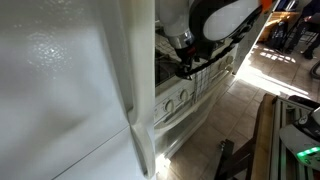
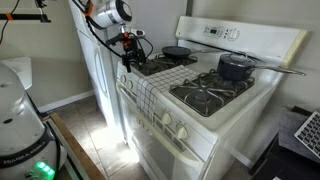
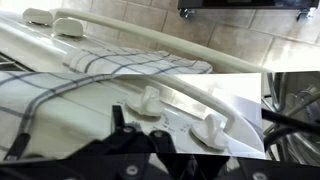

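Note:
My gripper (image 1: pixel 186 70) hangs at the stove's front edge, above the row of control knobs. In exterior view 2 the gripper (image 2: pixel 127 60) is near the stove's far left front corner. A checked towel (image 2: pixel 146 98) drapes over the stove's front edge. The wrist view looks split into two mismatched bands; white knobs (image 3: pixel 146 101) lie just ahead of my dark fingers (image 3: pixel 119 118). The towel (image 3: pixel 80 100) spreads to their left in that view. My gripper is open; I see nothing held, though its fingertips are small and dark.
A dark pot (image 2: pixel 236 67) and a skillet (image 2: pixel 177 51) stand on the stove's back burners. The oven handle (image 2: pixel 160 130) runs across the front below the knobs. A white fridge (image 1: pixel 60 90) stands close by. Open floor (image 2: pixel 100 130) lies in front.

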